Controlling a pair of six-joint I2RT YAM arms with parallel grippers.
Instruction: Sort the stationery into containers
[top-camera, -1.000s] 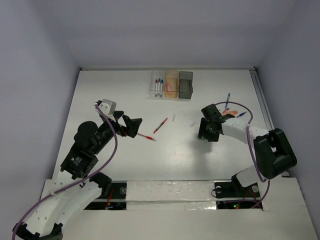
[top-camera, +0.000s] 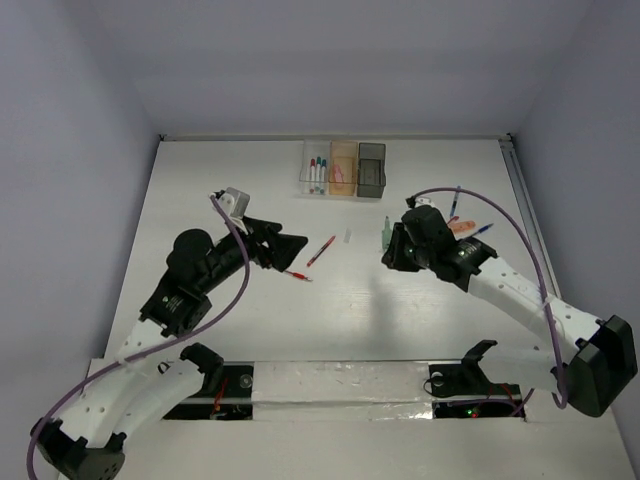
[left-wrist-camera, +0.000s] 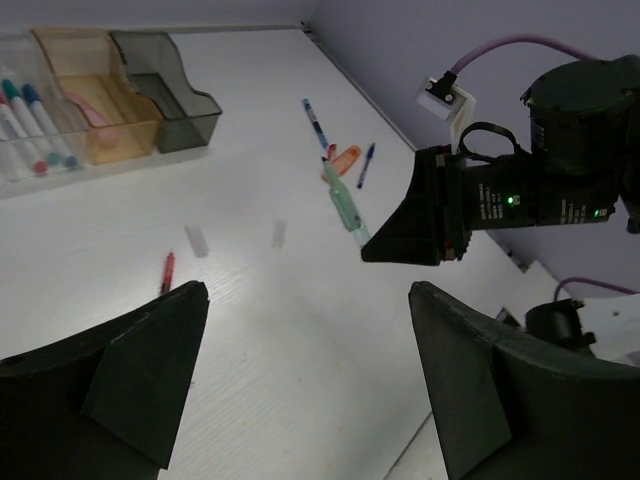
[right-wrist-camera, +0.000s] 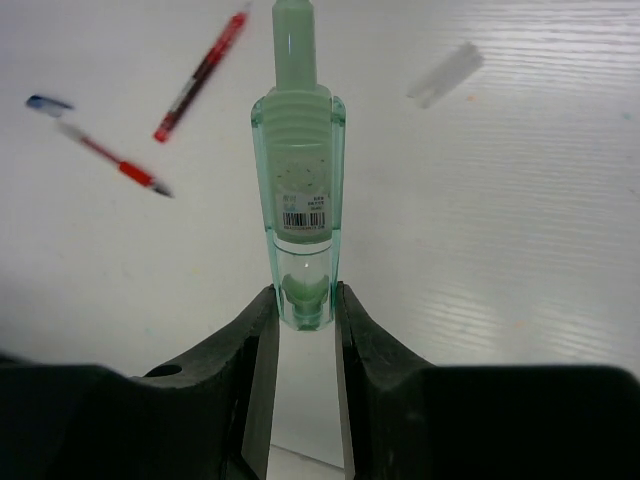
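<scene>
Clear of the table, my right gripper is shut on the lower end of a translucent green correction-type pen (right-wrist-camera: 300, 160) with a barcode label. Its tip points away from me; in the top view part of the green pen (top-camera: 386, 232) shows beside the black fingers. My left gripper stands open over the left part of the table, nothing between its fingers. A red pen (top-camera: 298, 275) lies partly hidden beneath it, and another red pen (top-camera: 321, 250) lies to its right. At the back stands a three-part holder: clear section (top-camera: 303, 185), orange section (top-camera: 343, 190), dark grey section (top-camera: 371, 165).
Several markers (top-camera: 317, 172) stand in the clear section and a pink item (top-camera: 338, 174) in the orange one; the dark grey one looks empty. At right lie an orange item (top-camera: 463, 226) and blue pens (top-camera: 482, 229). The front middle is clear.
My right gripper has risen and swung a little left, bringing the green pen into view. The left gripper has shifted right, over the end of a red pen.
</scene>
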